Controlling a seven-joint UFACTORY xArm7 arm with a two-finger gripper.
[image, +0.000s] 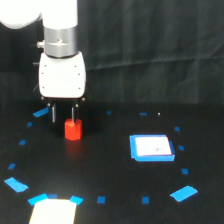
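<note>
The white robot arm comes down from the top left, its gripper (63, 112) hanging just above and around the upper part of a small red block (73, 130) on the black table. The two dark fingers stand apart, the right one above the block's right side. Whether they touch the block cannot be told, but most of the block shows below them.
A blue-rimmed white rectangle (152, 146) lies to the right. A pale square (52, 212) sits at the front left edge. Blue tape marks are scattered over the black table (120, 185), which is otherwise clear. A dark curtain hangs behind.
</note>
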